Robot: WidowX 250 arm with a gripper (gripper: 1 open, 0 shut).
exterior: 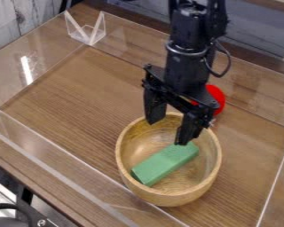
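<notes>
The black gripper (176, 108) hangs over the back part of a round tan bowl (131, 172), its two fingers apart and open. A green oblong block (162, 163) lies in the bowl, just below and in front of the fingers. A red round object (211, 97) sits on the wooden table behind the gripper, to the right, partly hidden by the arm.
The wooden table (61, 115) is largely clear on the left and at the right edge. A small clear V-shaped stand made of flat panels stands at the back left. Dark edges border the table at the top and lower left.
</notes>
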